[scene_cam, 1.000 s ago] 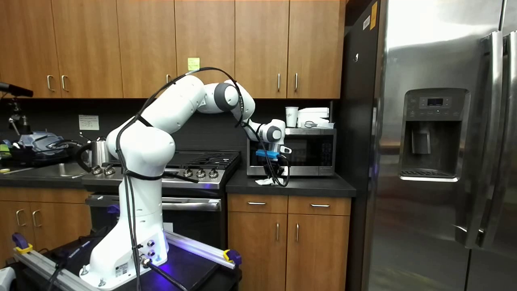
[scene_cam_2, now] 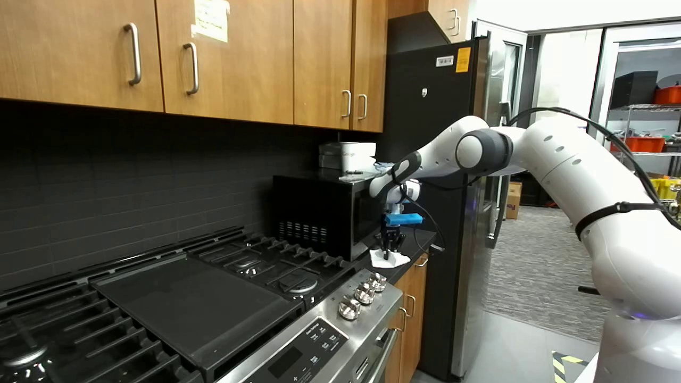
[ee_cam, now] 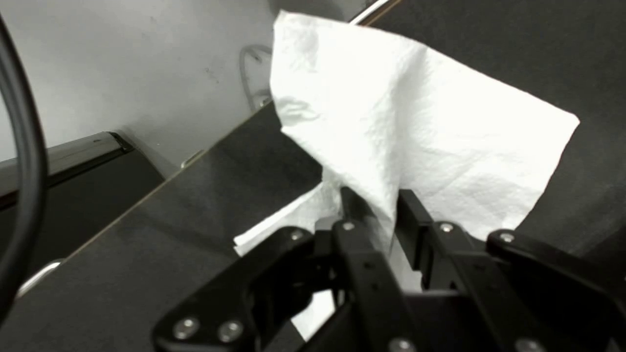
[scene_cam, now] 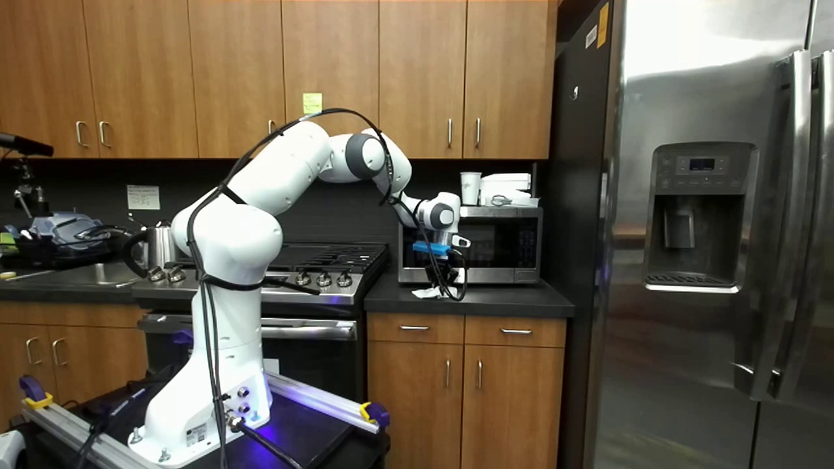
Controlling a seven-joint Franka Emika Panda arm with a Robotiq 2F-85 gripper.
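Observation:
A white paper towel (ee_cam: 463,135) lies crumpled on the dark countertop (ee_cam: 193,234), a raised fold running through its middle. My gripper is low over it, part open, with that fold between its black fingers. Some of the towel covers the left finger, so whether both pads touch it is hidden. In exterior view 2 the towel (scene_cam_2: 389,258) shows under the gripper (scene_cam_2: 388,250), near the counter's front edge. Exterior view 1 has the towel (scene_cam: 428,293) in front of the microwave, with the fingertips hard to make out.
The microwave (scene_cam: 500,242) stands close behind my gripper, a white cup (scene_cam: 470,187) and containers on top. A stove (scene_cam_2: 242,281) adjoins the counter on the left; the fridge (scene_cam: 704,312) is to the right. Bare counter (scene_cam: 532,297) lies right of the towel.

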